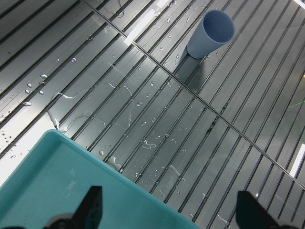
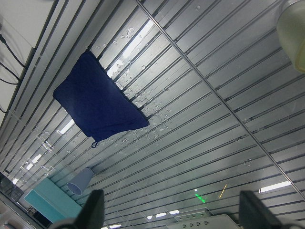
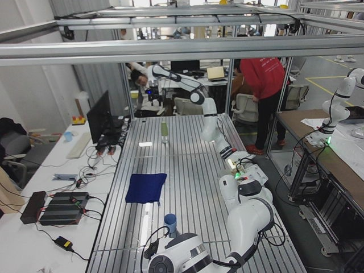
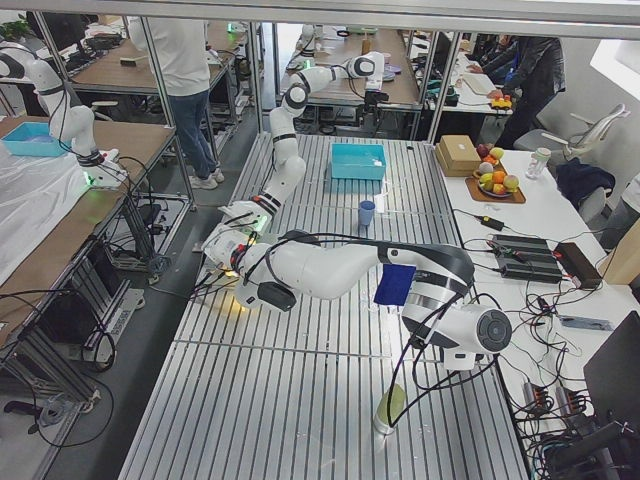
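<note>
A blue cup [image 1: 209, 33] stands on the wet slatted table [image 1: 267, 95]. In the left wrist view my left gripper hangs above a teal bin [image 1: 81, 186], its fingers apart, nothing seen between them. In the right wrist view my right gripper is high over the table, fingers apart and empty. A dark blue cloth [image 2: 97, 98] lies flat below it, and a green bottle [image 2: 293, 38] stands to the upper right.
Fruit [image 4: 498, 182] and boxes [image 4: 458, 152] sit on the white side table. A monitor and cables occupy the white side table. The slatted table's middle is mostly clear.
</note>
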